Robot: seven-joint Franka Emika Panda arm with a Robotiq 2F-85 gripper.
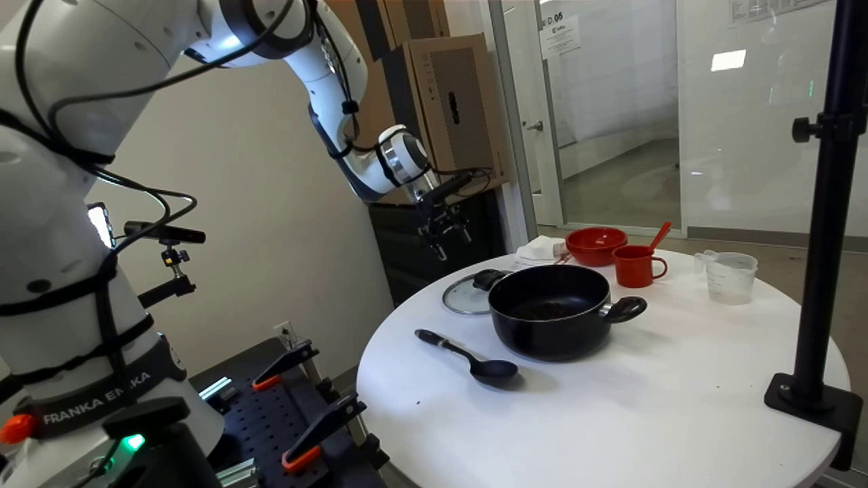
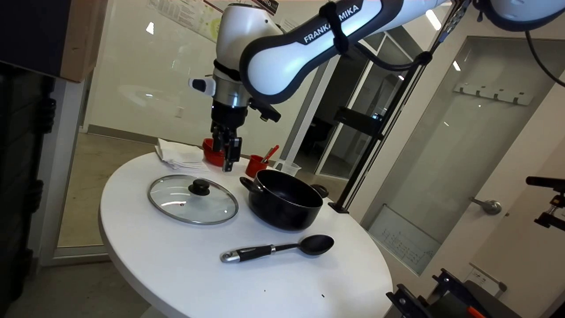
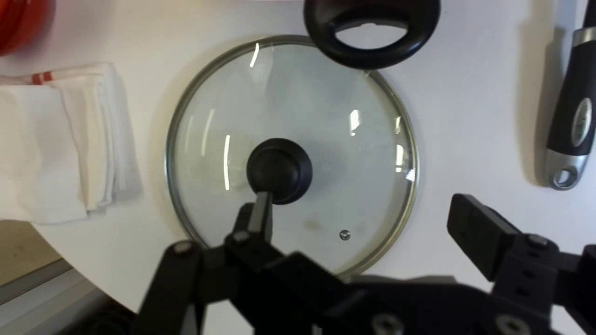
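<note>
In the wrist view a glass lid (image 3: pixel 346 167) with a metal rim lies flat on the white table, its round black knob (image 3: pixel 279 170) facing up. My gripper is open above it with nothing between its fingers; one finger appears close to the knob in that view, the other past the rim. Seen from outside, the gripper (image 1: pixel 445 242) hangs well above the table. The black pot (image 2: pixel 286 209) stands uncovered beside the lid (image 2: pixel 167 193). A black spoon (image 2: pixel 315 244) lies near the pot, bowl to the right.
Folded white cloths (image 3: pixel 39 150) lie behind the lid. Beyond the pot are a red bowl (image 1: pixel 596 244), a red mug (image 1: pixel 635 267) holding a red utensil, and a clear measuring cup (image 1: pixel 730 280). A black pole (image 1: pixel 818 244) rises at the table's right. The front table area is clear.
</note>
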